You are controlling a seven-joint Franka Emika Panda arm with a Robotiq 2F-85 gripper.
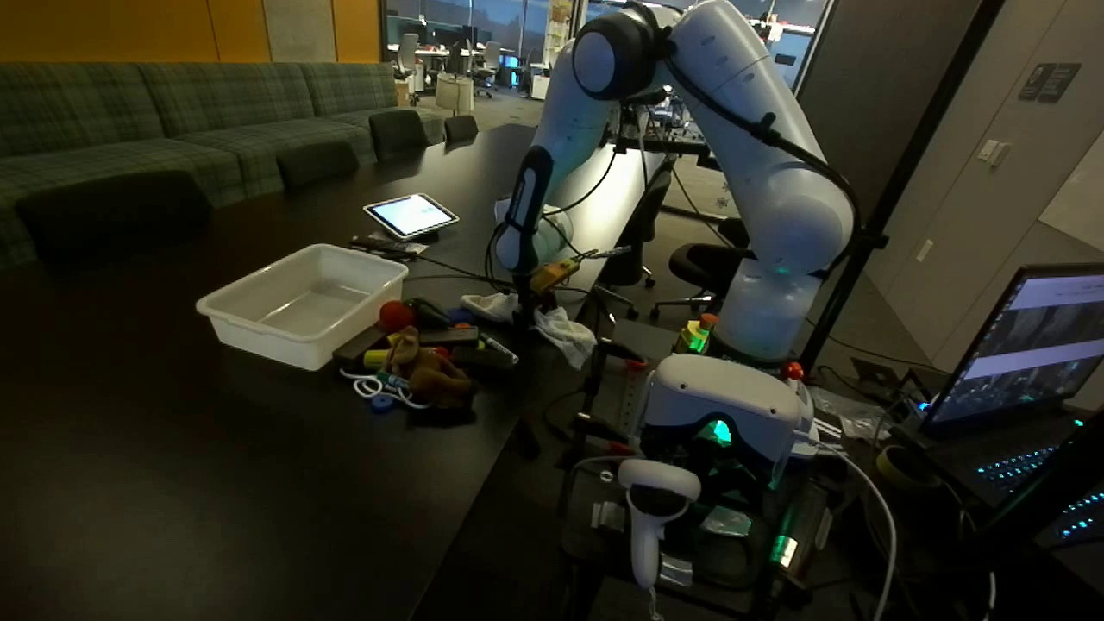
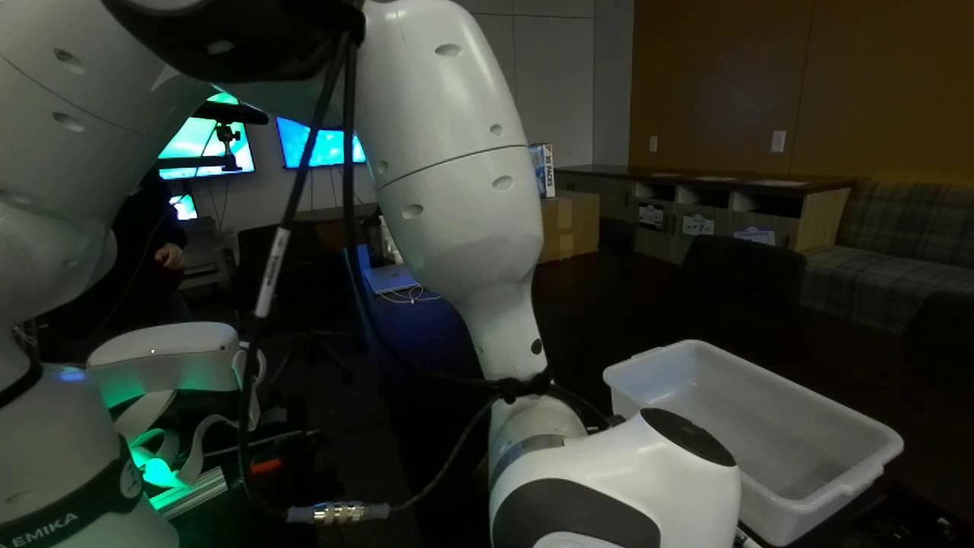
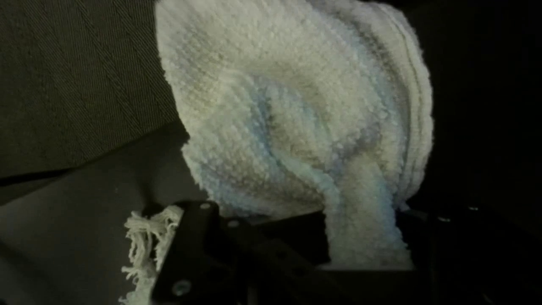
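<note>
My gripper (image 1: 525,312) points down near the right edge of the dark table, with a white towel (image 1: 564,333) bunched on both sides of it. In the wrist view the towel (image 3: 300,101) fills the upper middle, creased and faintly bluish in its folds. A narrow gathered part of it runs down into the dark fingers, which are shut on it. Frayed pale strands (image 3: 147,249) show left of the gripper; whether they belong to the towel cannot be told. The arm hides the gripper in exterior view 2.
An empty white bin (image 1: 305,300) stands on the table to the left. Between bin and gripper lies a clutter with a red ball (image 1: 395,316), a brown plush toy (image 1: 426,373) and a white cord (image 1: 374,389). A tablet (image 1: 411,216) lies behind. The table's near left is clear.
</note>
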